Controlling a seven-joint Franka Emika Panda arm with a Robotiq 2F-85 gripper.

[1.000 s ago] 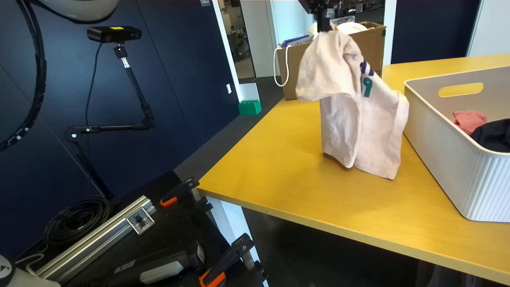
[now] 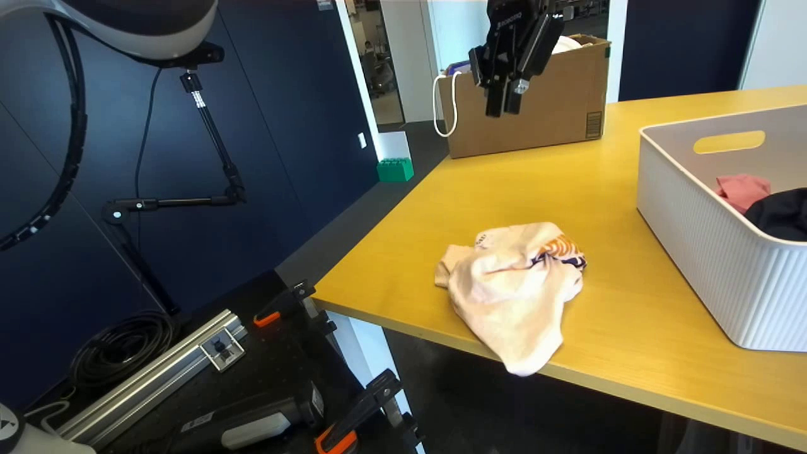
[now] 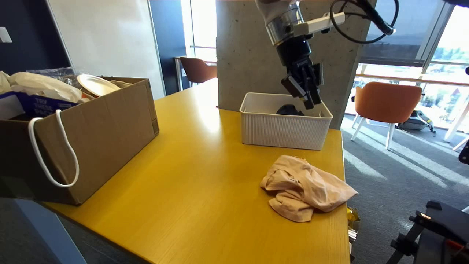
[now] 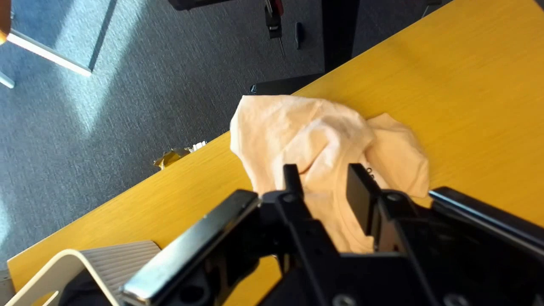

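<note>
A peach cloth [image 2: 514, 291] with printed lettering lies crumpled on the yellow table, one end reaching over the front edge. In exterior view 2 the same cloth [image 3: 307, 189] rests near the table's right edge, in front of the white bin. My gripper [image 2: 502, 112] hangs well above the table, apart from the cloth. From the wrist, the gripper has a clear gap between its fingers, and the cloth [image 4: 326, 135] shows below and beyond them. Nothing is held.
The ribbed white bin [image 3: 285, 129] holds a dark cloth [image 3: 288, 110] and a pink cloth [image 2: 744, 190]. A full cardboard box [image 2: 541, 113] with a white rope handle stands on the table's other side. Bare tabletop [image 3: 198, 176] lies between box and bin.
A second ago the cloth hung from my gripper above the table. Now it is let go and lies in a heap at the front edge, with the gripper empty over it.
</note>
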